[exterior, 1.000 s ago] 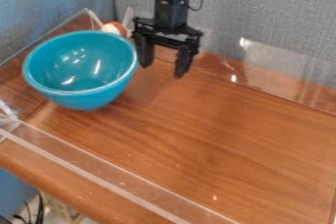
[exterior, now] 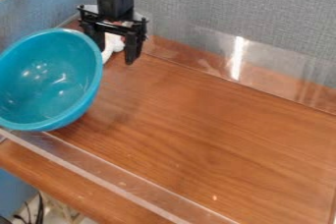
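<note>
A large teal bowl (exterior: 46, 81) fills the left of the wooden table, tipped somewhat toward the viewer. Just behind it at the top left, my black gripper (exterior: 110, 43) hangs with its fingers open, close to the bowl's rear rim. A small white object (exterior: 114, 41) is partly hidden behind the gripper and bowl; its shape is unclear.
The tabletop (exterior: 217, 149) is bare across the middle and right. Clear plastic edging runs along the back and front left. A grey padded wall (exterior: 250, 22) stands behind, and a blue panel borders the left.
My gripper has moved left, toward the back of the bowl. The bowl has shifted slightly left and toward the viewer.
</note>
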